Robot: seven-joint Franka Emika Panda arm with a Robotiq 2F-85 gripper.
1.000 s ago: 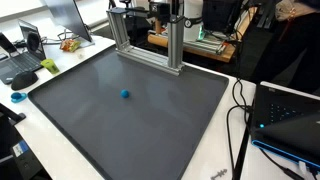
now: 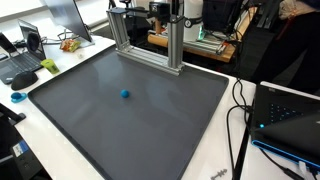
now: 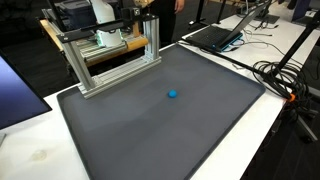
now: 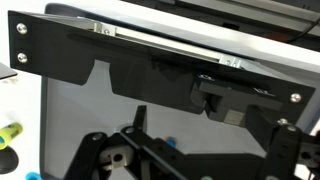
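A small blue piece lies alone on the grey board, seen as the blue piece (image 2: 125,93) in exterior view 1 and to the right of the frame (image 3: 120,76) as the blue piece (image 3: 172,94) in exterior view 2. My gripper is open in the wrist view, its dark fingers wide apart and nothing held between them. Ahead of it run a black plate (image 4: 130,75) with a notch and a black block (image 4: 240,103) near the plate's right end. Part of a blue piece (image 4: 170,142) shows behind the gripper's body, mostly hidden.
The metal frame (image 2: 150,58) stands along the board's back edge. A laptop (image 2: 32,40) and a yellow-green object (image 2: 49,65) are at the left; a black case (image 2: 285,125) and cables are at the right. Most of the grey board (image 2: 130,130) is clear.
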